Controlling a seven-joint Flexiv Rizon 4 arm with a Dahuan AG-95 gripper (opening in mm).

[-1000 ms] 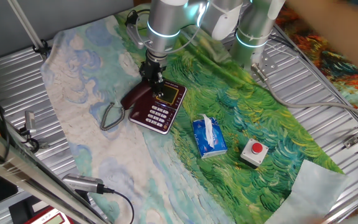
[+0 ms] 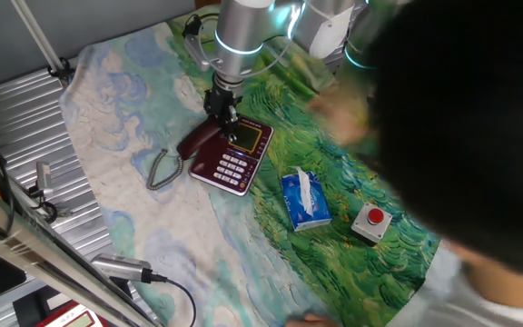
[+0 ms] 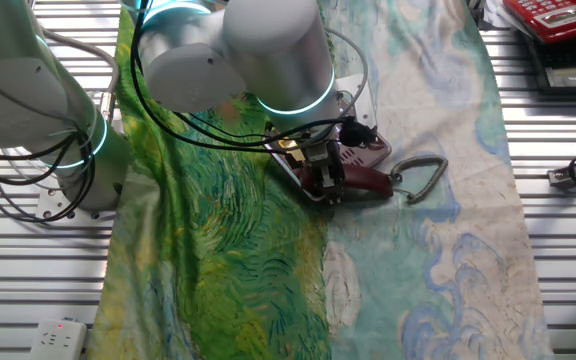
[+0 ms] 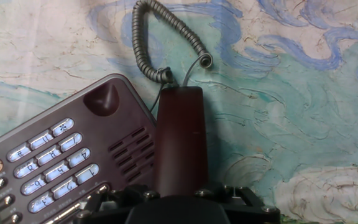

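Observation:
The dark red telephone (image 2: 234, 168) lies on the painted cloth, its keypad and screen facing up. Its handset (image 4: 180, 137) is out of the hollow in the base and overlaps the base's edge in the wrist view. My gripper (image 3: 325, 183) is at the handset, with a finger (image 4: 114, 202) on either side, and appears shut on it. The gripper body hides the contact and the handset's near end. A coiled cord (image 4: 145, 46) runs from the handset's far end in a loop over the cloth. Any gap beneath the handset is hard to judge.
A blue tissue pack (image 2: 305, 202) and a grey box with a red button (image 2: 374, 219) stand on the green part of the cloth. A person's dark-haired head (image 2: 479, 118) blocks the right side. Pale cloth (image 2: 207, 263) in front of the phone is clear.
The person has leaned in from the right, and the head now covers much of that side. The arm, telephone and handset look unmoved.

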